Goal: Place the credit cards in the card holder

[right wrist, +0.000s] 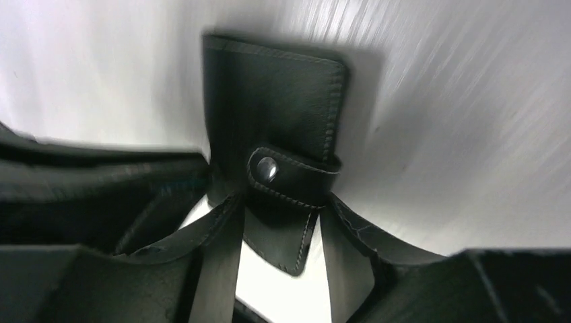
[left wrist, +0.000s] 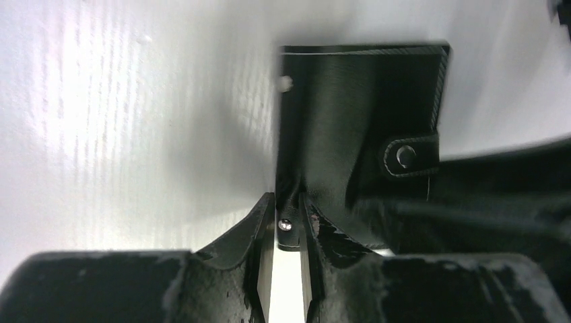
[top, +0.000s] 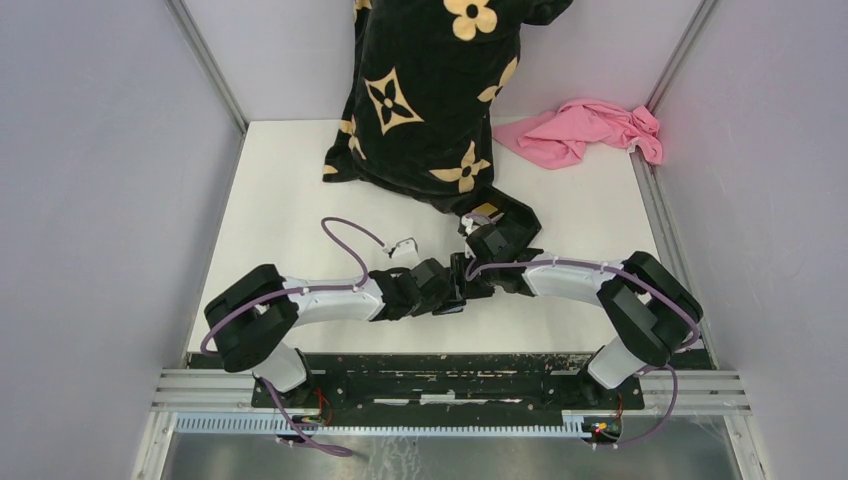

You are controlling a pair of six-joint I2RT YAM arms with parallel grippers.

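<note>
A black leather card holder [left wrist: 347, 108] with a snap flap [right wrist: 289, 175] lies on the white table, mostly hidden by the wrists in the top view. My left gripper is over its near-left edge, fingers slightly apart; whether they grip the leather is unclear. My right gripper is over the holder's lower part, below the snap, fingers apart on either side of it. Both grippers meet closely near the table's front middle. No card is clearly visible.
A black hexagonal tray [top: 520, 215] with something yellowish inside stands just behind the right gripper. A black patterned cloth [top: 420, 110] and pink cloth [top: 580, 130] lie at the back. The table's left part [top: 270, 200] is clear.
</note>
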